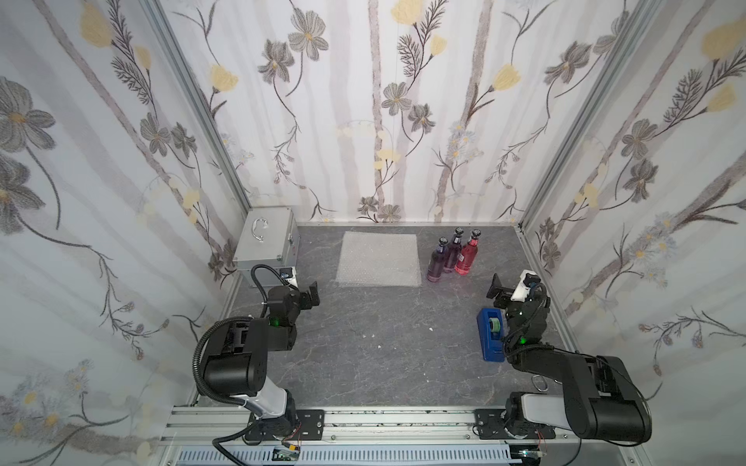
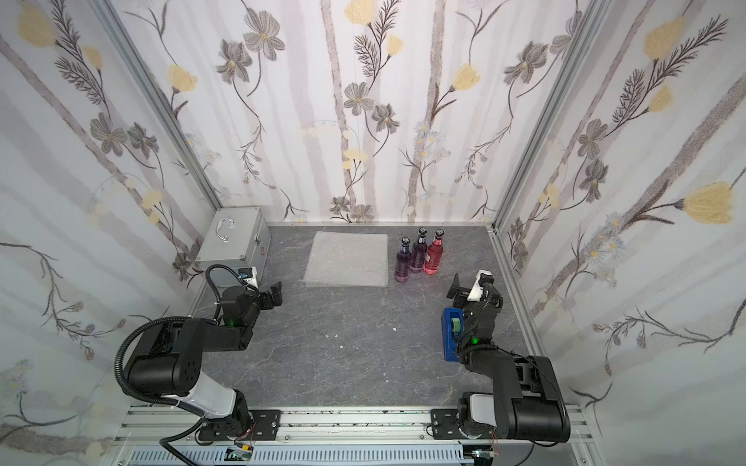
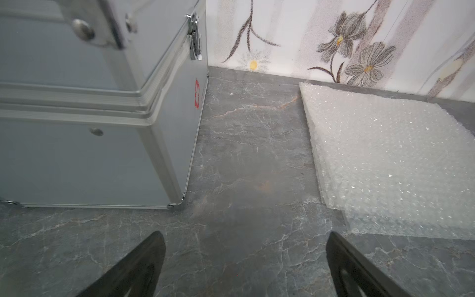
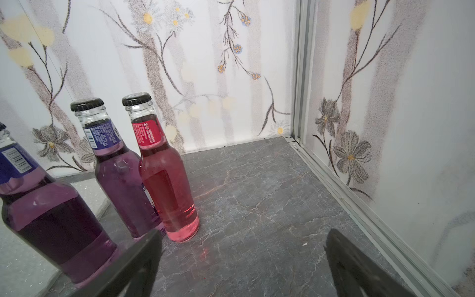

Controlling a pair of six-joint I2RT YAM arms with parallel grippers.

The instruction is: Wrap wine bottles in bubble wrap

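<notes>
A square stack of bubble wrap [image 1: 378, 258] lies flat at the back middle of the grey table. Just right of it stand three upright bottles: two purple ones [image 1: 436, 261] [image 4: 123, 188] and a red one [image 4: 168, 193]. My left gripper is open and empty, beside the silver case and in front of the wrap's left side. My right gripper is also open and empty, low in front of the bottles and to their right.
A silver case [image 1: 259, 237] sits at the back left. A blue tape dispenser [image 1: 489, 341] lies under my right arm, with what looks like scissors partly hidden near it. The front middle of the table is clear.
</notes>
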